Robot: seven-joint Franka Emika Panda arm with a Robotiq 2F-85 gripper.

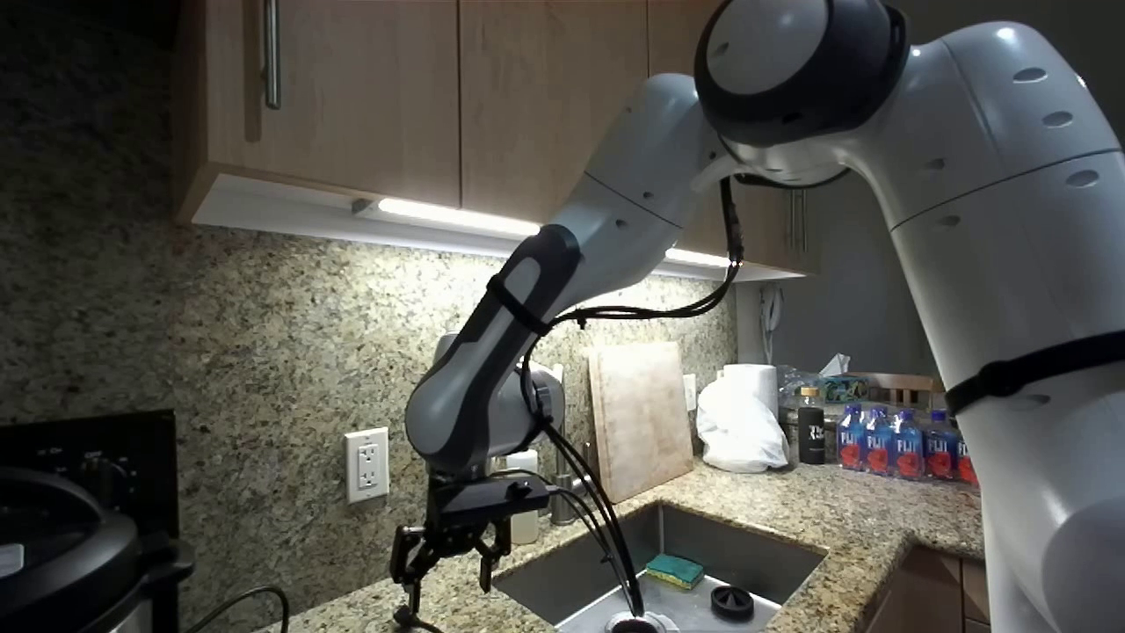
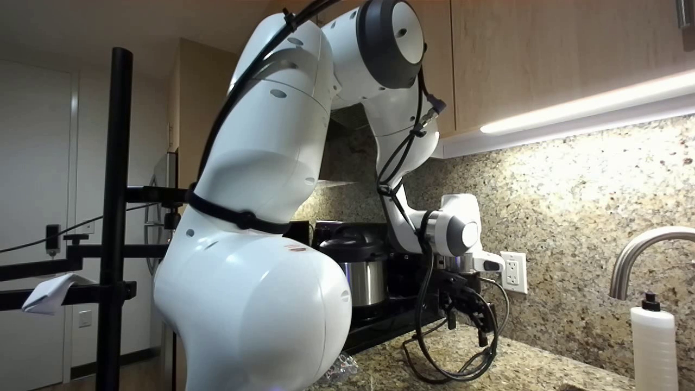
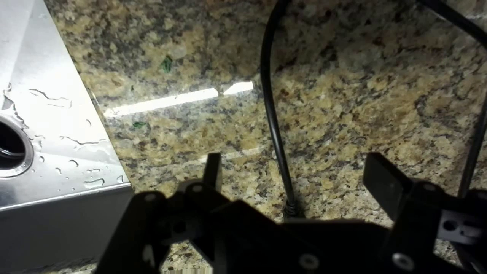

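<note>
My gripper hangs over the granite counter, to the left of the sink in exterior view 1. Its fingers are spread wide apart in the wrist view, with the gripper open and nothing held. Below the gap, a black cable runs across the stone. The steel sink with water drops and a round drain fills the left side of that view. From the other side, the gripper shows partly behind looping cables.
A green and yellow sponge and a black stopper lie in the sink. A soap bottle stands near the faucet. Behind the gripper are a wall outlet and a pot. Bottles line the far counter.
</note>
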